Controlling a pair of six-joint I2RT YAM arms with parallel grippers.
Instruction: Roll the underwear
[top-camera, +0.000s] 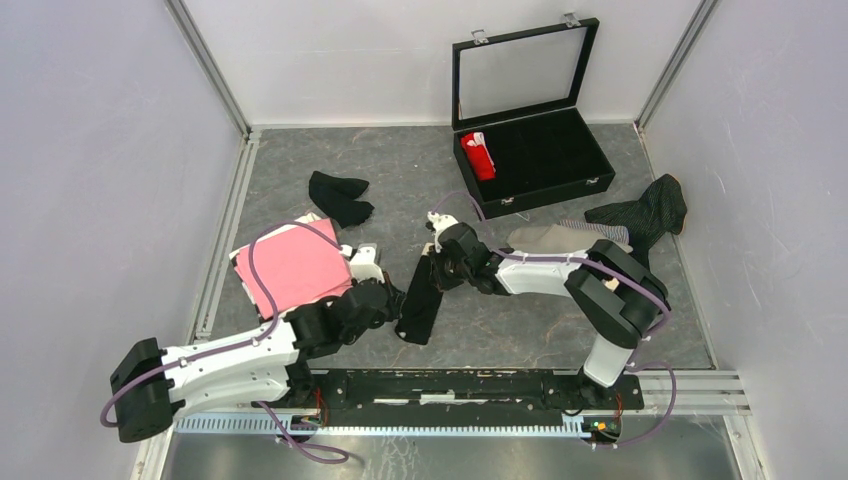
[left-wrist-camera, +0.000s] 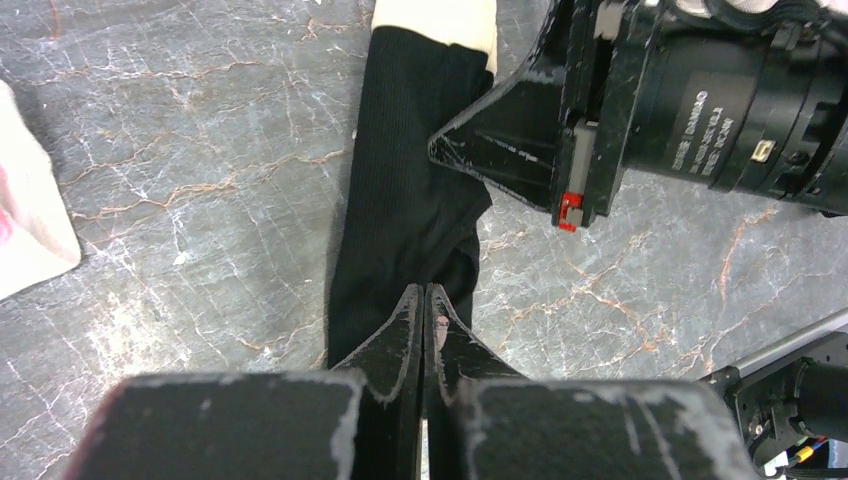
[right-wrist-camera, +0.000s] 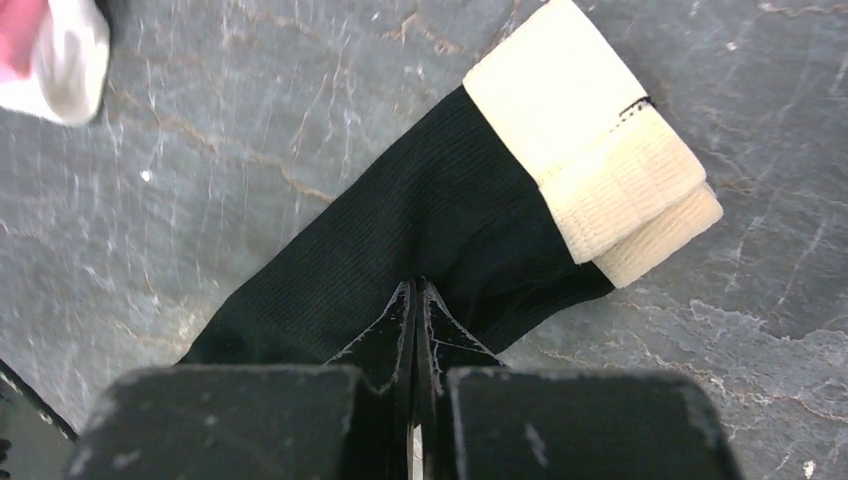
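The black underwear (top-camera: 420, 312) lies as a narrow folded strip on the grey surface, slanting between my two grippers. Its cream waistband (right-wrist-camera: 570, 120) is folded at the far end in the right wrist view. My right gripper is shut with its tips against the black cloth just below the waistband; whether a thin fold is pinched does not show. In the left wrist view my left gripper is shut, its tips over the strip's lower part, with nothing seen between them. From above, the left gripper (top-camera: 399, 303) is at the strip's left edge.
Pink and white cloths (top-camera: 290, 265) lie stacked at left, with a black garment (top-camera: 340, 197) behind them. An open black box (top-camera: 535, 160) holds a red roll (top-camera: 478, 157) at the back. Beige and dark garments (top-camera: 640, 215) lie at right. Bare surface shows around the strip.
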